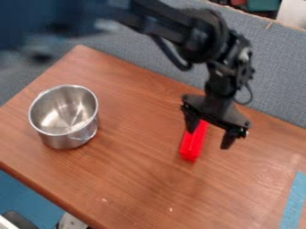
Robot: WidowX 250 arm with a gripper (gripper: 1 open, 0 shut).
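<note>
A black gripper (pixel 216 125) hangs open over a long red block (pixel 191 146) lying on the wooden table (pixel 131 188), right of centre. Its fingers straddle the area above the block's far end, partly hiding it. A shiny steel pot (pixel 63 116) stands on the left.
A grey padded backdrop (pixel 273 72) runs along the back. A light blue strip (pixel 292 204) lies at the right edge. The front middle of the table is clear.
</note>
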